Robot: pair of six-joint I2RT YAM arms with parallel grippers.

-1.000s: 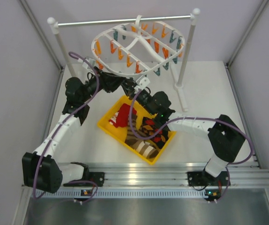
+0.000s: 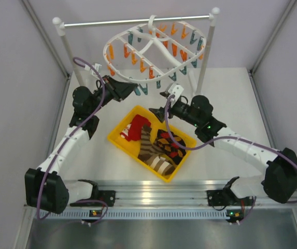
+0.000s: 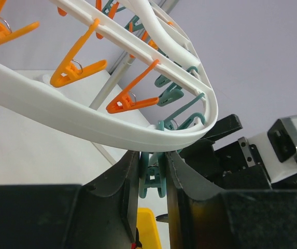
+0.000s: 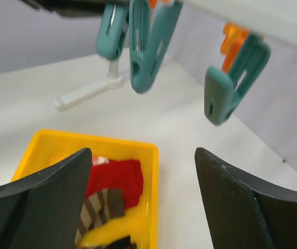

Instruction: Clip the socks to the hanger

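The white hanger (image 2: 108, 45) carries orange and teal clips round its oval rim. At the rim's near side my left gripper is shut on a teal clip (image 3: 153, 189), its fingers pressing from both sides. Just right of the hanger's front, above the bin, my right gripper (image 2: 158, 104) stands open and empty. Teal clips (image 4: 151, 49) hang above its fingers in the right wrist view. In the bin lie the socks: a red one (image 2: 139, 127), brown striped ones (image 2: 147, 148) and a black one with red patches (image 2: 171, 148). No sock shows on the hanger.
The yellow bin (image 2: 115, 136) sits below the hanger, between both arms. A white stand with a crossbar (image 2: 107, 23) and posts (image 2: 204, 59) holds the hanger. The table (image 2: 231, 98) is bare to the right.
The right gripper has drawn away from the left one, to the right and nearer, and its fingers have spread. The left arm is nearly still; the hanger shifted slightly.
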